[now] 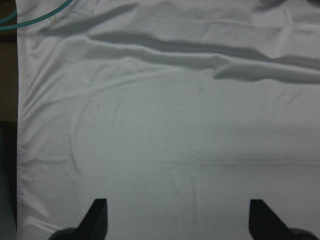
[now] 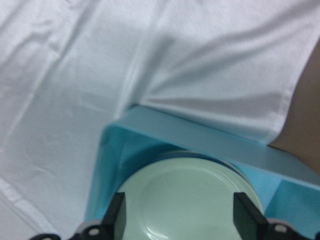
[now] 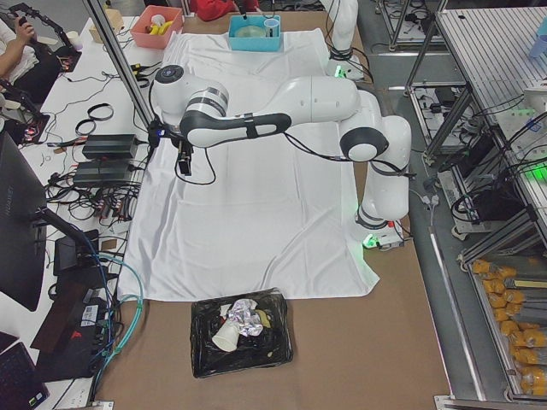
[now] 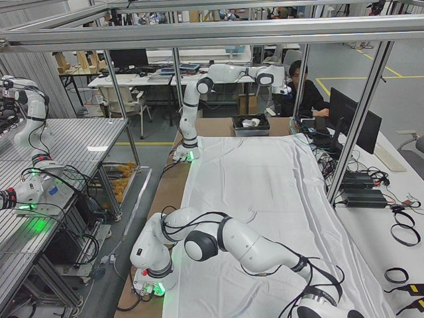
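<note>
A blue bin (image 3: 255, 43) stands at the far end of the white cloth (image 3: 239, 222). In the right wrist view a pale green plate (image 2: 185, 195) lies inside that bin (image 2: 150, 120), with my right gripper just over it, its fingers wide apart and nothing visibly clamped between them. My left gripper stands open above the middle of the cloth, with only flat, wrinkled fabric below it.
A black-lined bin (image 3: 214, 342) with foil and a white cup stands beyond the near cloth edge. A red box (image 3: 145, 34) with items is beside the blue bin. Monitors, cables and a seated person line one side.
</note>
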